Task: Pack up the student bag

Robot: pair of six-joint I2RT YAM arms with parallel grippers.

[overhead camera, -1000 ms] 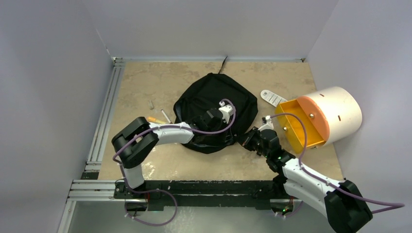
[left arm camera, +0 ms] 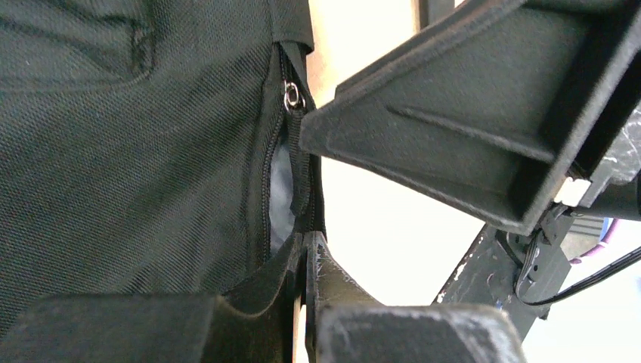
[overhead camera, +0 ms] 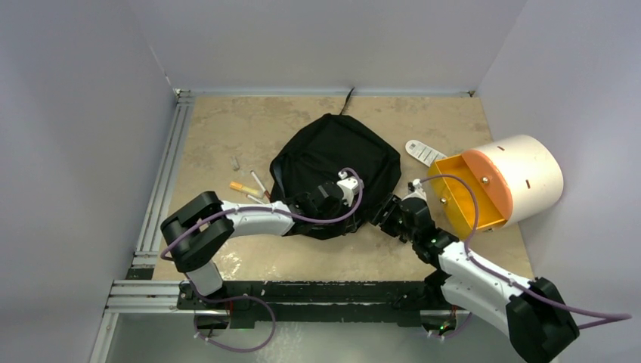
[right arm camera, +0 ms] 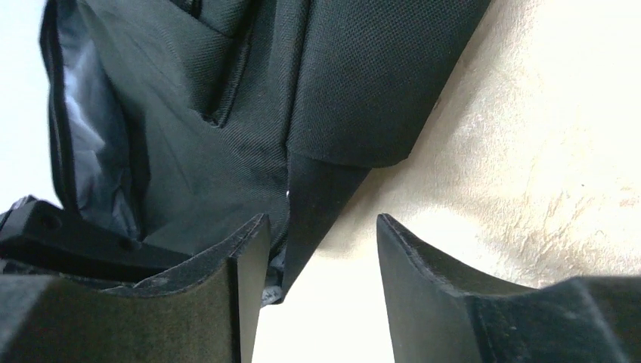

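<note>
A black fabric bag (overhead camera: 332, 144) lies open across the middle of the table. My left gripper is shut at its front edge, just below a zipper pull (left arm camera: 293, 97); whether fabric is pinched between the fingers is unclear. My right gripper stands open at the bag's front-right corner, with a black strap (right arm camera: 321, 197) visible between and beyond its fingers. In the left wrist view a large black finger of the other gripper reaches in from the right.
An orange and cream box (overhead camera: 521, 174) stands at the right, with a white flat strip (overhead camera: 423, 151) behind it. An orange marker (overhead camera: 243, 189) and several thin white items lie left of the bag. The back-left table area is clear.
The left arm has shifted slightly toward the front of the table over the last second. The right gripper's fingers look more spread than about a second ago.
</note>
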